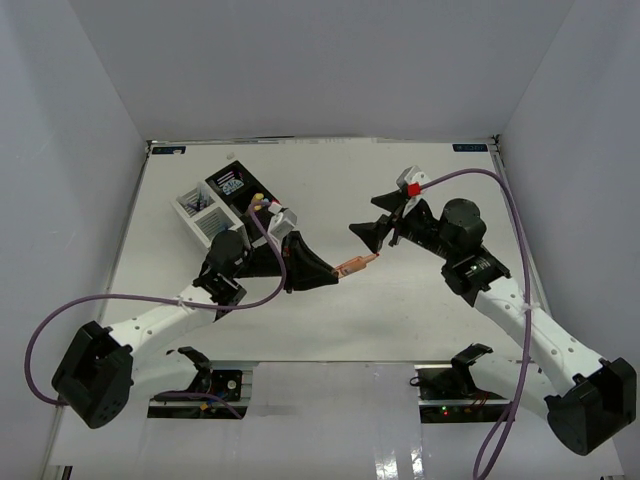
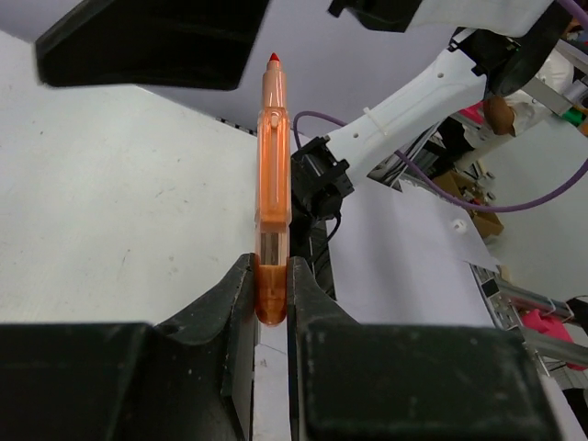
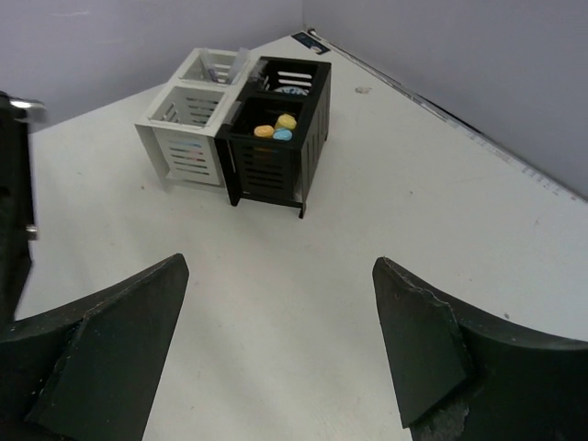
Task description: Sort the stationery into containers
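Observation:
An orange marker with a red tip (image 2: 273, 175) sticks out from my left gripper, whose fingers are shut on its rear end. From above, the marker (image 1: 357, 264) points right and lies just below my right gripper (image 1: 362, 214). That right gripper stands open, with nothing between its fingers in the right wrist view. One dark right finger (image 2: 156, 46) looms near the marker's tip in the left wrist view. A white container (image 1: 203, 215) and a black container (image 3: 276, 165) stand side by side at the back left.
Several small coloured pieces (image 3: 274, 130) lie in the black container's near compartment. The white container's near compartment (image 3: 186, 108) looks empty. Bare white table (image 1: 310, 175) stretches behind the arms. Purple cables (image 1: 100, 297) loop along both arms.

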